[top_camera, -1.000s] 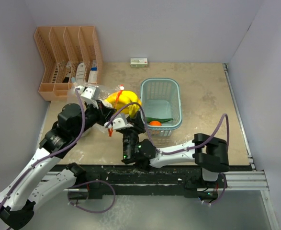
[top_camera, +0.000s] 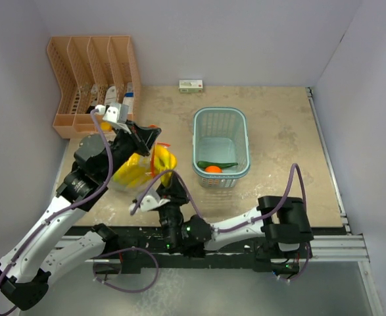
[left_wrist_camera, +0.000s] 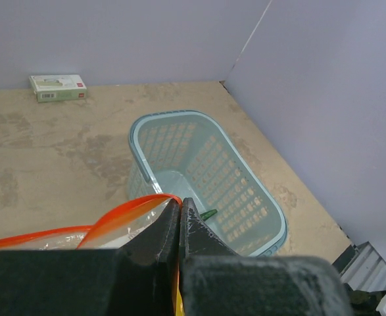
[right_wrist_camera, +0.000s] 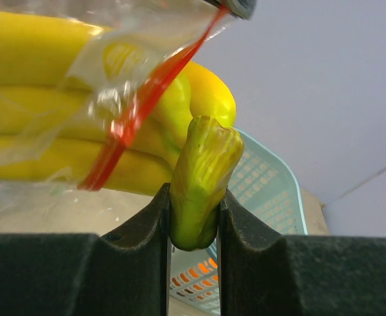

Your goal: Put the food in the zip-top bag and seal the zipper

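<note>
Yellow bananas lie mostly inside the clear zip top bag, stem end sticking out past its red zipper strip. My right gripper has its fingers on either side of the banana stem, close against it. Above, my left gripper is shut on the orange-red edge of the bag mouth, holding it up. From the top, the left arm covers part of the bag. A green cucumber and an orange fruit lie in the pale basket.
A peach-coloured divided rack with several items stands at the back left. A small box sits against the back wall. To the basket's right the table is clear.
The bananas have moved left, deeper into the bag, together with my right gripper. My left gripper has shifted up and to the right, with the bag's edge now drawn over the bananas.
</note>
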